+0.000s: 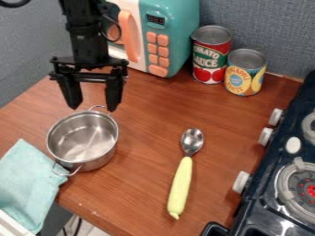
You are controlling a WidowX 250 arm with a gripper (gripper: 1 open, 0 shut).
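Observation:
My black gripper [92, 92] hangs open above the back rim of the steel pot [83, 142], its two fingers apart with nothing seen between them. The pot stands on the wooden table [147, 184] at the left. To its right lies a metal spoon [192, 141] with a pale yellow, corn-like handle [180, 190].
A teal toy microwave [161, 37], a sauce can [211, 55] and a yellow-labelled can [245, 72] stand at the back. A black stove [279, 198] fills the right side. A light blue cloth [29, 180] lies front left. The table's middle is clear.

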